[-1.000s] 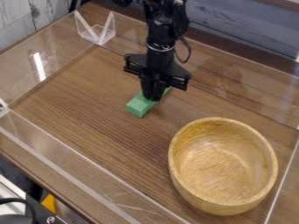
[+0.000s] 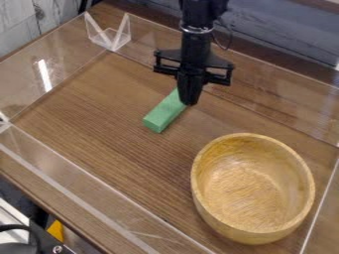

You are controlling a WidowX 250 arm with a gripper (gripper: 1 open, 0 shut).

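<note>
A green rectangular block (image 2: 166, 113) lies on the wooden surface near the middle, slanted diagonally. Just behind its upper end, the black gripper (image 2: 191, 79) points down, shut, with nothing visible held in it. Its fingertips are small and dark, and whether they touch the block is unclear.
A large yellow bowl (image 2: 252, 187) fills the lower right. The wooden table (image 2: 93, 139) is clear to the left, with a raised edge along the back and left. Clear plastic pieces stand at the upper left, and a dark cable is at the bottom-left corner.
The gripper has moved back and slightly right, up the view from over the block, uncovering more of it. The block appears to lie in about the same place.
</note>
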